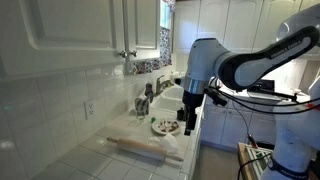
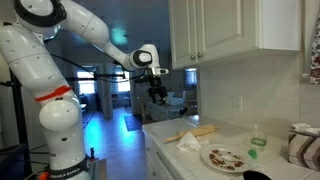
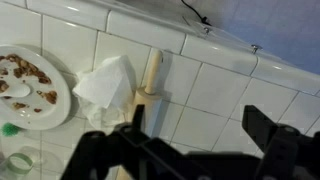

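Above the tiled counter (image 1: 85, 158), my gripper points down with its two black fingers wide apart and nothing between them. A wooden rolling pin (image 3: 147, 108) lies on the tiles below, its handle pointing toward the counter's edge in the wrist view; the lower end runs out of sight behind the left finger. Close beside it is a crumpled white paper or cloth (image 3: 108, 83). A white plate (image 3: 62, 103) carries brown bits and a white spoon-like utensil (image 3: 17, 90). In exterior view 2, the rolling pin (image 2: 198, 132) is well below and apart from the gripper.
Near the plate stand a clear glass (image 2: 257, 134) and a small green item (image 2: 253, 154). A tissue box (image 2: 305, 146) sits at the right, with a dark round dish (image 2: 256, 175) in front. Cabinets (image 2: 250, 28) overhang the counter. Bare tiles lie right of the pin in the wrist view.
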